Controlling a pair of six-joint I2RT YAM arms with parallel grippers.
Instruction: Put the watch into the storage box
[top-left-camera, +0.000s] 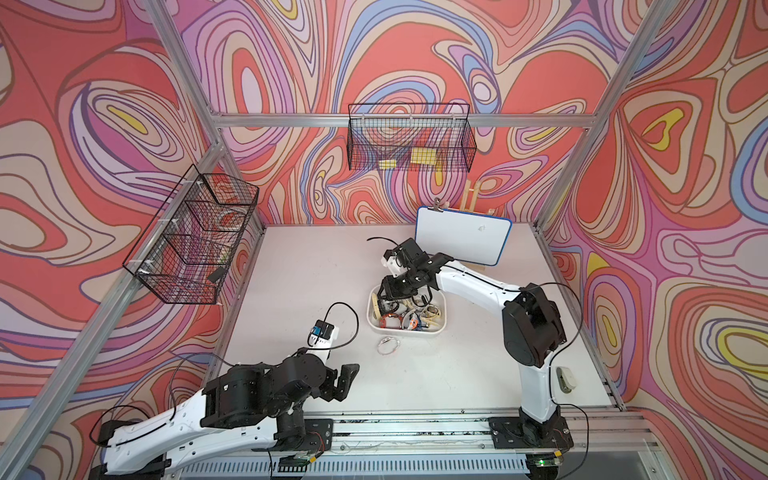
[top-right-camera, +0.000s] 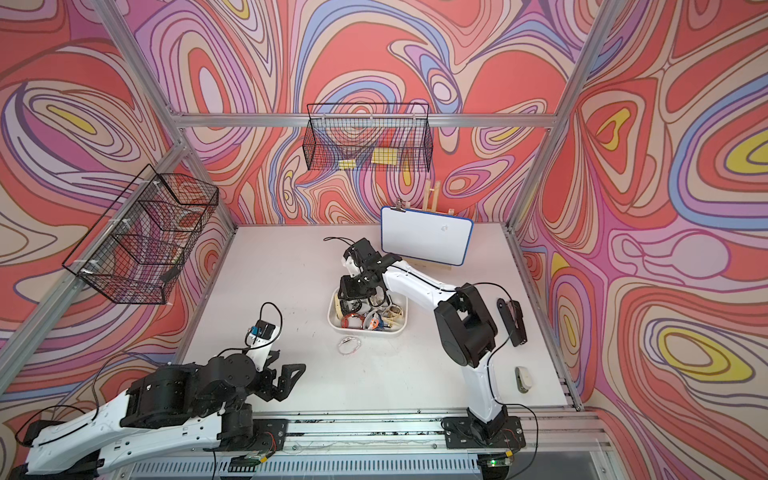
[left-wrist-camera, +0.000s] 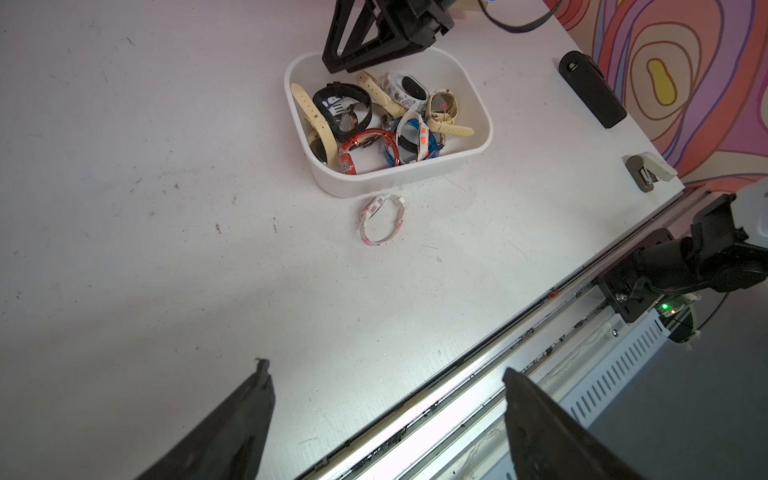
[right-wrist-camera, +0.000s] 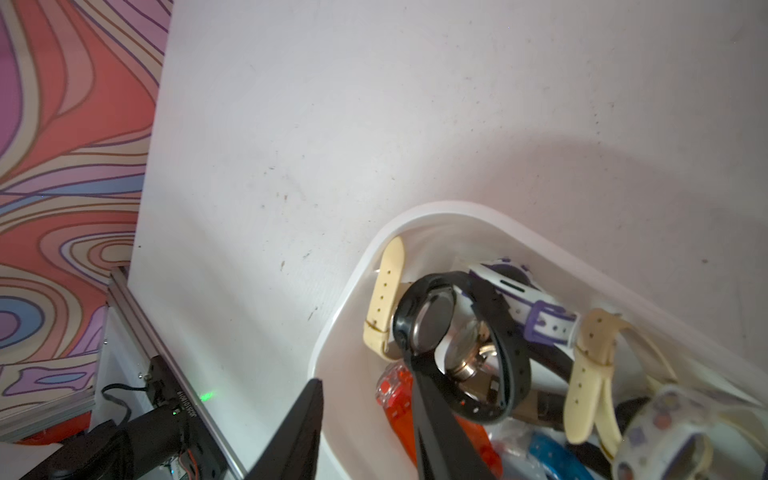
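A pink-and-white watch (left-wrist-camera: 371, 220) lies on the table just in front of the white storage box (left-wrist-camera: 352, 187), outside its wall. The box holds several watches, among them a black one (right-wrist-camera: 512, 352), a red one (right-wrist-camera: 397, 397) and cream-strapped ones. Off to the left and nearer the front edge, my left gripper (top-left-camera: 339, 380) is open and empty; in the left wrist view its fingers (left-wrist-camera: 240, 424) stand wide apart over bare table. My right gripper hangs over the box's back left part, open, with no watch visible between its fingers.
A whiteboard (top-left-camera: 462, 236) on an easel stands behind the box. At the right side lie a black stapler-like object (left-wrist-camera: 592, 88) and a small pale one (left-wrist-camera: 649, 170). The table's left and front middle are clear.
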